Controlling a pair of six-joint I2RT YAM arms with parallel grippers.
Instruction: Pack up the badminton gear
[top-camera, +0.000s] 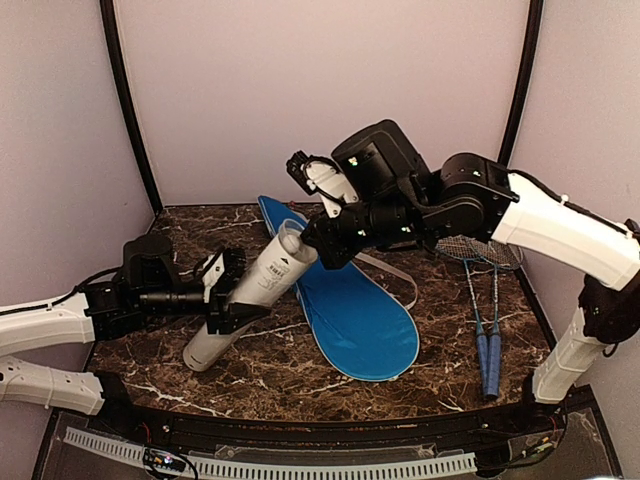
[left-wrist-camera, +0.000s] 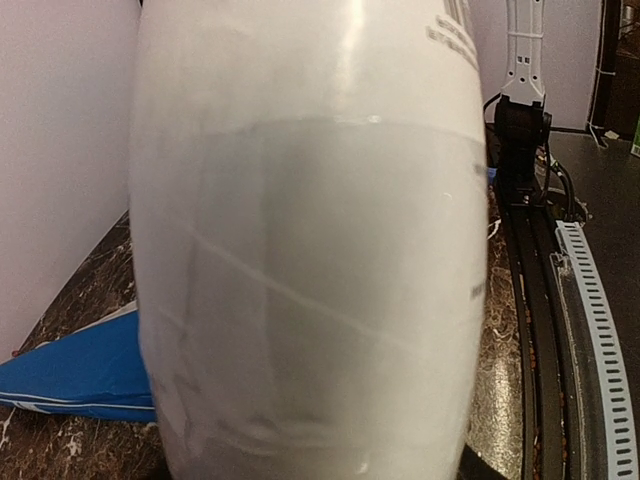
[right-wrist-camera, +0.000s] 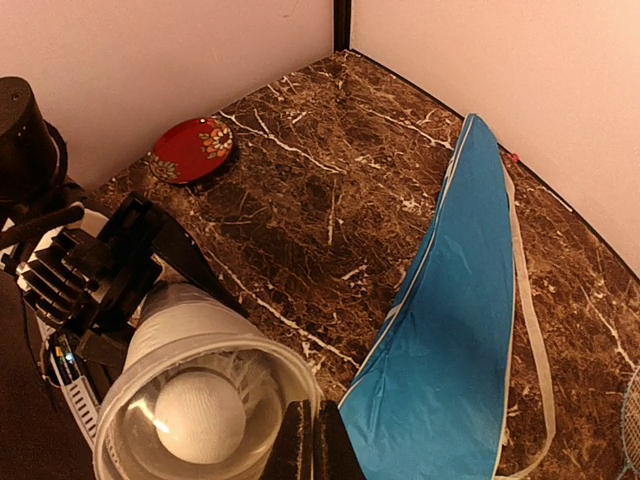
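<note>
A white shuttlecock tube (top-camera: 262, 280) leans diagonally, held by my left gripper (top-camera: 225, 305) around its middle; it fills most of the left wrist view. Its open upper end, with a shuttlecock (right-wrist-camera: 200, 418) inside, sits just below my right gripper, whose fingers are shut with nothing visible between them. The blue racket bag (top-camera: 355, 330) lies flat in the middle, its strap beside it. Two rackets (top-camera: 488, 355) with blue grips lie at the right.
A red flowered dish (right-wrist-camera: 190, 148) lies near the wall in the right wrist view. Bare marble surface shows around the bag, and walls close in the back and sides.
</note>
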